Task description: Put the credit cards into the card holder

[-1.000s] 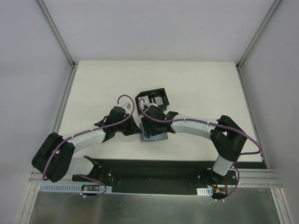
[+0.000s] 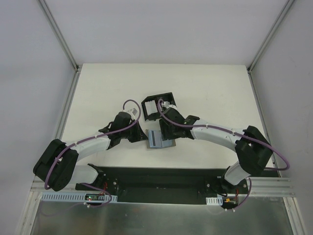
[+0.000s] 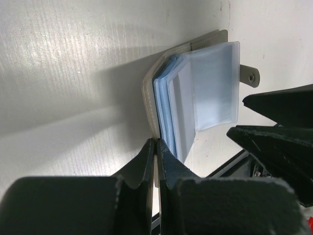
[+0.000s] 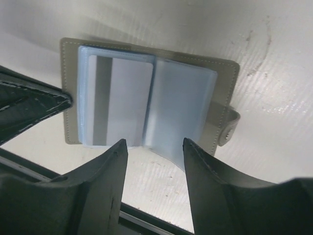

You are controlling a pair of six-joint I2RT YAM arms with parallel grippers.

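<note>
The open card holder (image 2: 160, 139) lies on the white table, with clear sleeves (image 4: 178, 105) and a card with a dark stripe (image 4: 128, 98) in its left half. My left gripper is shut at the holder's left edge, the thin cover edge at its fingertips; whether it pinches it I cannot tell. My right gripper stands part open above the holder, its fingers over the lower part, nothing seen between them.
Behind the holder, a dark tray (image 2: 158, 96) with white cards is partly hidden by the right arm. The table is clear at both back corners; its front edge lies close below the holder.
My right arm has moved to the right, uncovering more of the holder in the top view. The left arm and the holder stay in place.
</note>
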